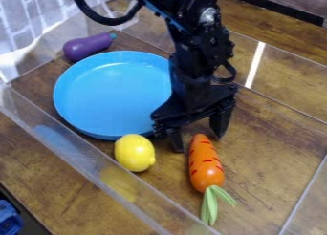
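My black gripper [196, 128] is low over the wooden board, open, its fingers just above the top end of an orange carrot [206, 167] with pale green leaves. A blue plate [102, 96] lies to the left, partly behind the arm. A yellow lemon [136, 152] sits left of the carrot, and a purple eggplant [88, 46] lies at the back left.
A clear plastic wall runs along the left and front-left of the board. The wooden surface [274, 134] to the right is clear, crossed by a white strip at the back.
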